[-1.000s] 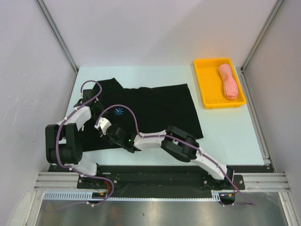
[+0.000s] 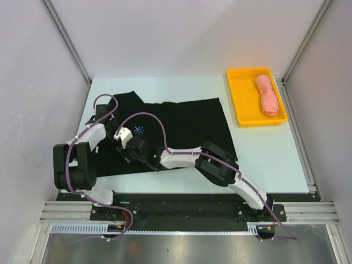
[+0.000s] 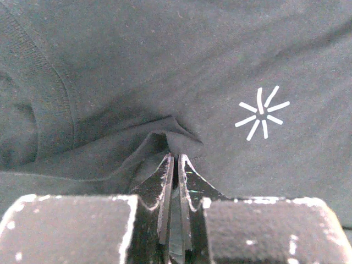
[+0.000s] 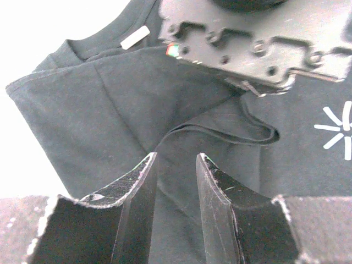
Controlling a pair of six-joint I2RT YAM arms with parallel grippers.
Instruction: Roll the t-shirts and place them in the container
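A black t-shirt [image 2: 187, 124] with a star-like print lies spread over the table, its sleeve and hem edges showing at the left. In the left wrist view, a raised fold of the shirt [image 3: 165, 135] meets the tips of my left gripper. Those fingers stand very close together; whether they pinch the fold cannot be made out. My right gripper is open above the shirt, with a clear gap between its fingertips. Beyond it in the right wrist view, a loose folded edge [image 4: 242, 135] stands up near the left gripper's body.
A yellow bin [image 2: 250, 121] at the back right holds a rolled pink cloth [image 2: 267, 95]. The two arms are close together over the shirt's left part. Bare white table [image 2: 269, 159] shows on the right and along the back.
My right arm has shifted a little to the right and toward the back over the last second. The left arm looks unmoved, and the shirt keeps its general outline.
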